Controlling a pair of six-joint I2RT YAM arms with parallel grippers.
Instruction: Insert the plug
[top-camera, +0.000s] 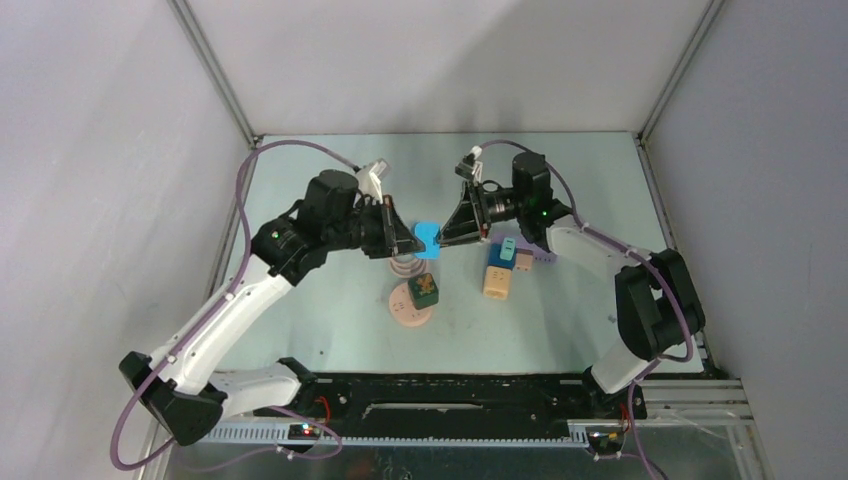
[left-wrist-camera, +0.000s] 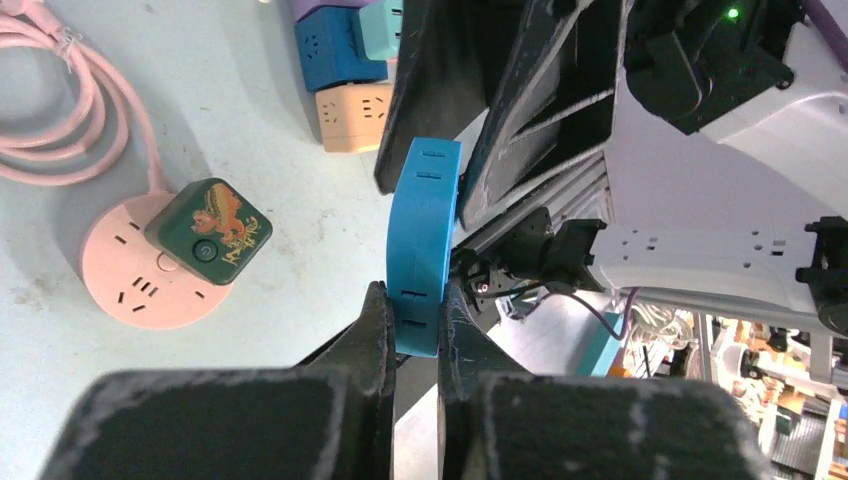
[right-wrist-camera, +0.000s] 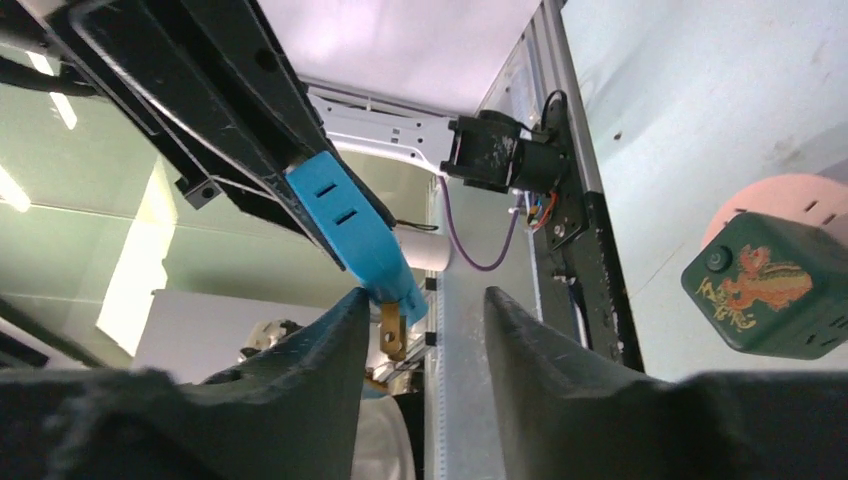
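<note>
A blue plug (left-wrist-camera: 420, 230) with a brass prong is held up over the table, my left gripper shut on it. My right gripper (top-camera: 450, 232) is part open beside it; in the right wrist view the blue plug (right-wrist-camera: 350, 225) reaches toward its blurred fingertips, and whether they touch is unclear. Below lies a round pink socket (left-wrist-camera: 140, 290) with a coiled pink cable (left-wrist-camera: 90, 110). A dark green cube (left-wrist-camera: 208, 230) with a gold-red figure sits on the socket's edge.
A beige socket block (top-camera: 496, 284), a blue block (left-wrist-camera: 335, 50), a small teal block (top-camera: 508, 250) and a purple piece (top-camera: 542, 250) sit to the right. The table's left part (top-camera: 300, 310) is clear.
</note>
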